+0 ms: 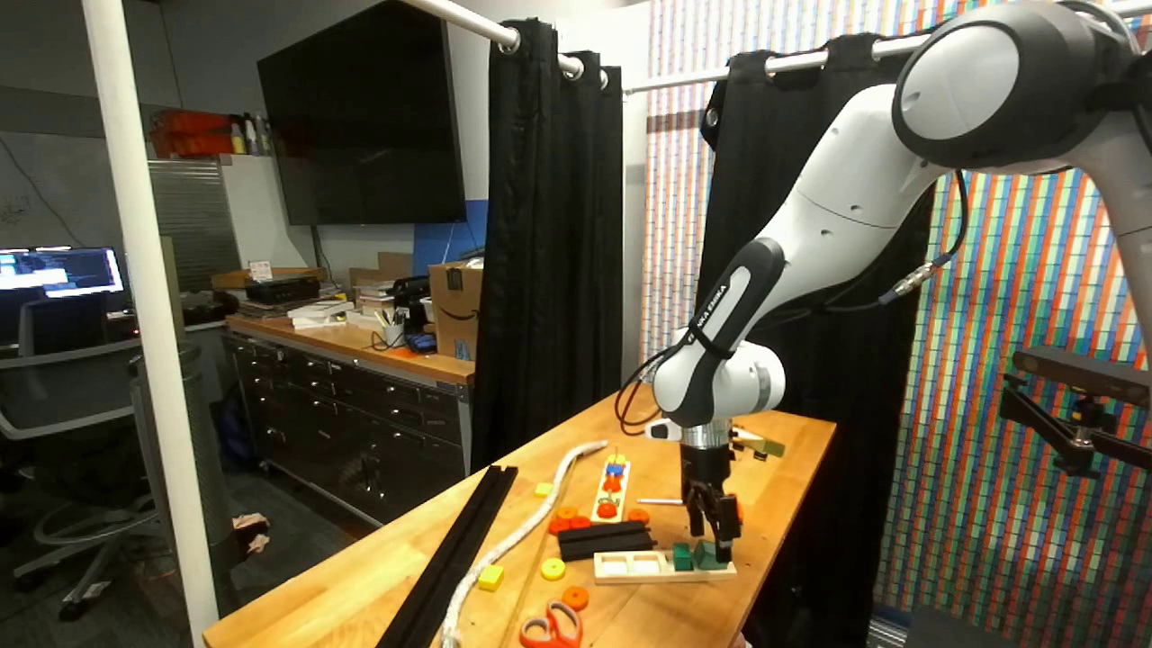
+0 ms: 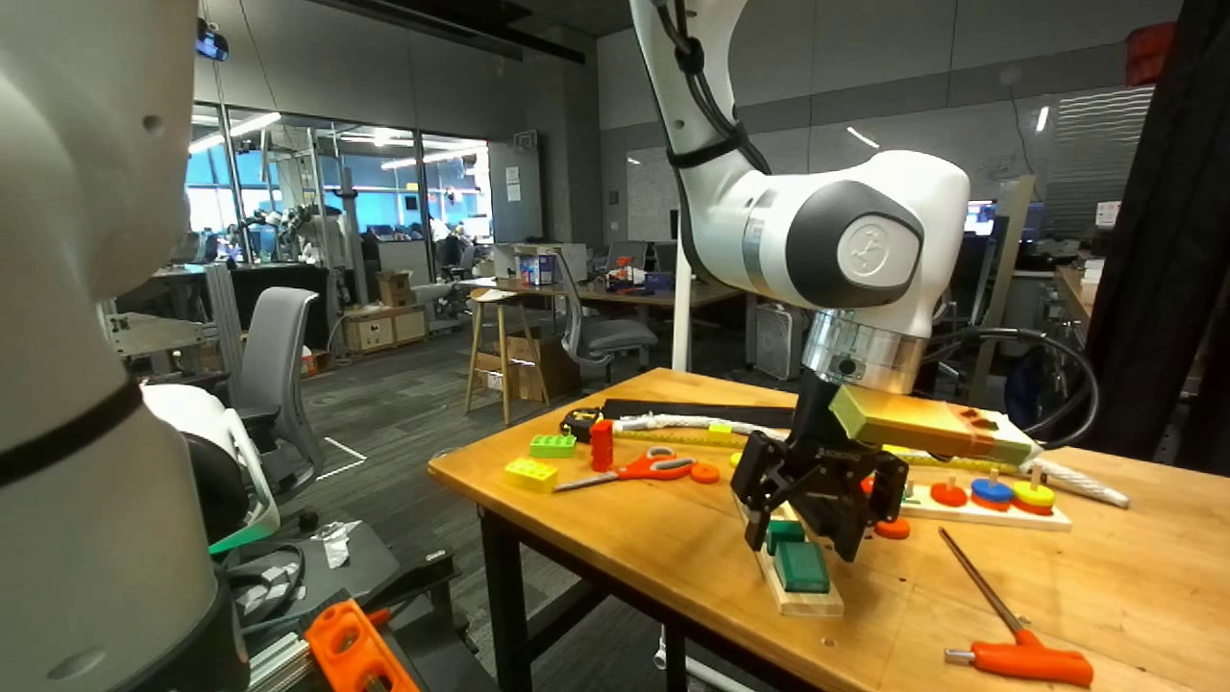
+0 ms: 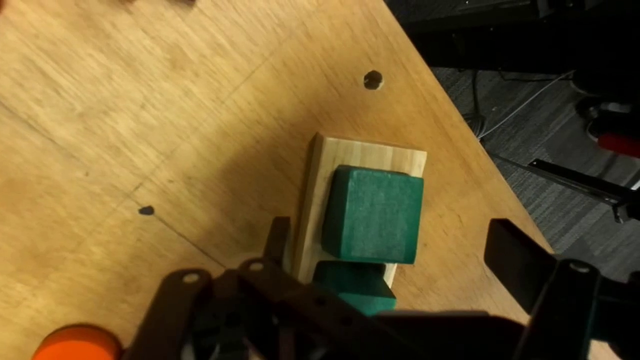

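Observation:
A pale wooden block board point(image 1: 631, 577) lies near the table edge; two of its square recesses show empty in exterior view 1. At its other end sit two green blocks. The end green block point(image 3: 382, 216) stands slightly askew on the board, and the second green block point(image 3: 360, 287) is right beside it, partly hidden by my gripper in the wrist view. My gripper point(image 2: 801, 542) is open above this end, its fingers apart on either side, and nothing is held between them.
An orange-handled hex key point(image 2: 1020, 661) lies near the board. Black bars point(image 1: 607, 539), a peg board point(image 2: 997, 504) with coloured rings, orange scissors point(image 1: 552, 625) and loose yellow blocks point(image 1: 490, 577) occupy the table. Bare wood surrounds the board's green-block end, close to the table edge.

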